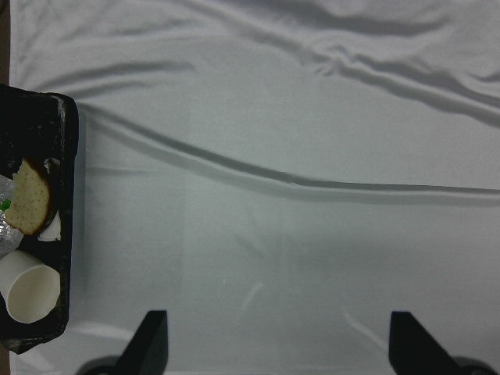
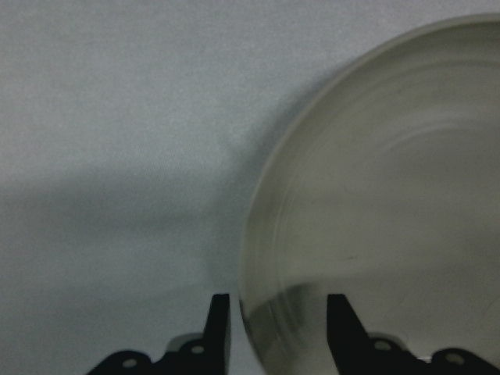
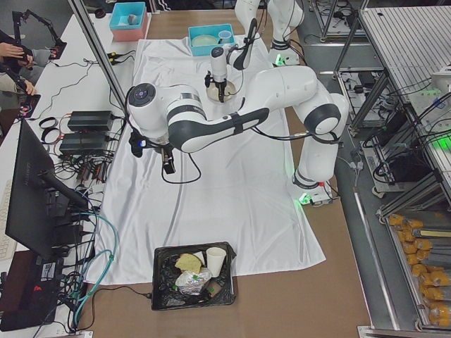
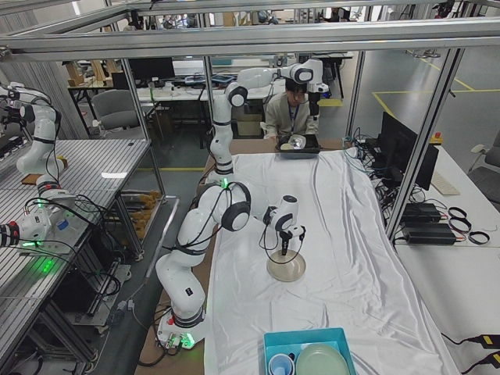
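Note:
My left gripper is open and empty above the white cloth (image 1: pixel 289 133), with the black tray (image 1: pixel 64 180) along the left of its wrist view. The tray holds a bread piece (image 1: pixel 29 199), a white cup (image 1: pixel 33 289) and crumpled foil (image 3: pixel 192 283). My right gripper is open low at the beige plate (image 2: pixel 398 203), one finger either side of its rim as seen from above; contact cannot be told. In the camera right view the plate (image 4: pixel 286 269) lies on the cloth beneath that arm.
A blue bin (image 4: pixel 272 338) with a green plate (image 4: pixel 322 362) and a cup stands at the cloth's far end from the tray. The middle cloth is clear. A monitor (image 3: pixel 28 197), cables and a metal post border the cloth.

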